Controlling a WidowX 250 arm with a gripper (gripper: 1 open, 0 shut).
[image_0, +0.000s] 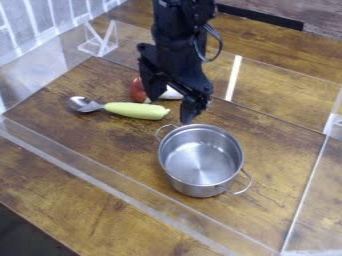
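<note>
My black gripper (174, 92) hangs above the table just behind the steel pot, its fingers apart, over the area of the vegetables. A steel pot (201, 160) with two wire handles stands right of centre, its inside looking empty. A pale green corn cob or similar vegetable (134, 110) lies left of the pot, beside a metal spoon (83, 104). Behind it, a red object (139, 86) and a whitish object (173, 94) are partly hidden by the gripper.
The wooden table (80, 170) is clear at the front left and to the right of the pot. Clear panels or edges border the workspace at the left and right.
</note>
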